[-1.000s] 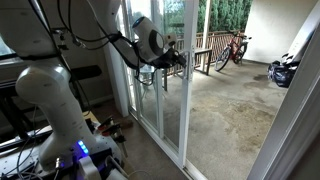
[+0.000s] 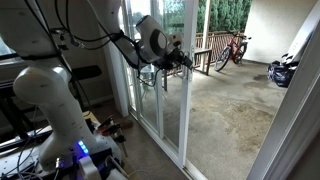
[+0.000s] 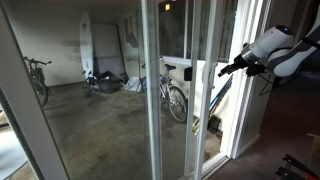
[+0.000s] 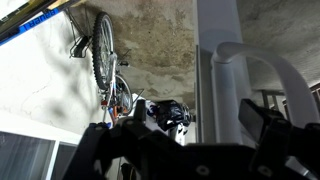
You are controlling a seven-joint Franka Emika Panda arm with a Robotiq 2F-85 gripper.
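Note:
A white-framed glass sliding door [image 2: 186, 105] stands in front of the arm, its upright edge beside my gripper [image 2: 184, 62]. In the second exterior view the gripper [image 3: 228, 70] is close to the right side of the door's white upright [image 3: 208, 90], and a dark latch [image 3: 187, 74] shows on the frame. From the wrist, the white door edge [image 4: 206, 90] and a curved white handle [image 4: 262, 52] lie ahead, toward the right finger. My gripper has its dark fingers [image 4: 265, 130] wide apart. Whether either finger touches the door or handle, I cannot tell.
Through the opening, a concrete floor [image 2: 235, 110] lies mostly bare. A red bicycle [image 2: 231, 52] and a dark bag [image 2: 282, 70] stand at the back. Another white post [image 2: 292, 105] bounds the opening on the right.
The door looks unmoved.

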